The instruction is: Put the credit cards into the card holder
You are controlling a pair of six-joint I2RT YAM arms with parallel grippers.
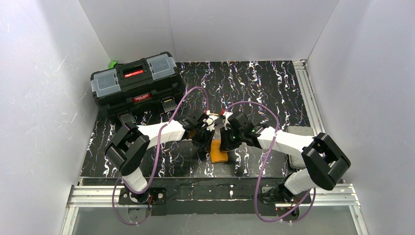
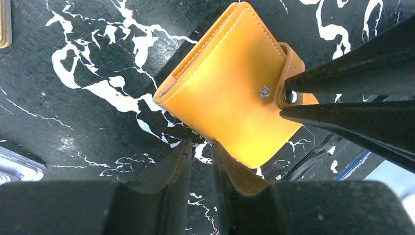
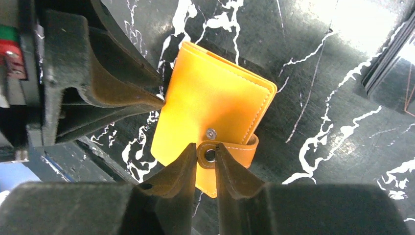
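The orange card holder (image 1: 219, 156) lies on the dark marbled table between both arms. Its strap (image 3: 238, 152) with a snap cap is unfastened, and the stud (image 2: 264, 92) on the front is exposed. Above the strap end, my right gripper stands part open, the snap cap (image 2: 290, 97) showing between its tips; whether they press on the strap cannot be told. My left gripper is at the holder's opposite long edge with a narrow open gap, one fingertip against or very near that edge. No credit card can be made out for certain.
A black toolbox (image 1: 142, 84) fills the back left. On the right, a grey case (image 1: 299, 131) lies partly behind the right arm. A dark glossy object (image 3: 394, 71) sits at the right wrist view's edge. The back right table is clear.
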